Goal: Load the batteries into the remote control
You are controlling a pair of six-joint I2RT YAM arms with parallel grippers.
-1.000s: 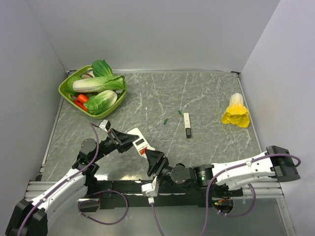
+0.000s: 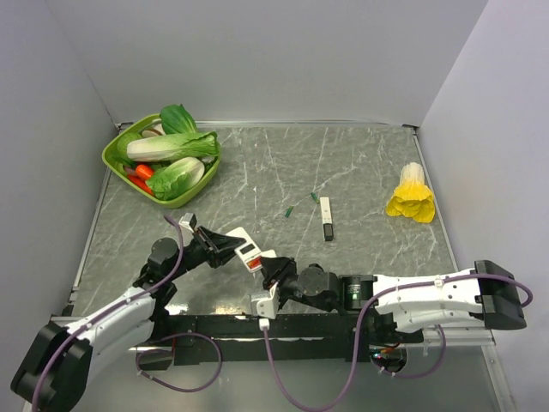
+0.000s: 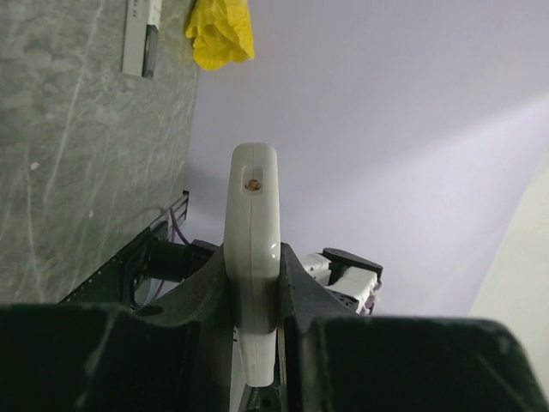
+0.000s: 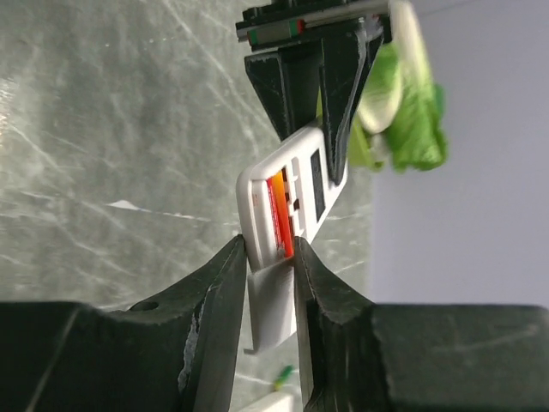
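The white remote is held up off the table, with my left gripper shut on it; the left wrist view shows its narrow white edge between the fingers. In the right wrist view, the battery compartment shows red-orange batteries. My right gripper is at the compartment's end, its fingertips close together over the white part below; whether it grips anything is unclear.
A grey-white bar and small green pieces lie on the marble table. A green basket of vegetables is back left, a yellow-white vegetable far right.
My right gripper and arm have shifted slightly to the right and up in the top view. My left gripper and the remote have moved slightly right.
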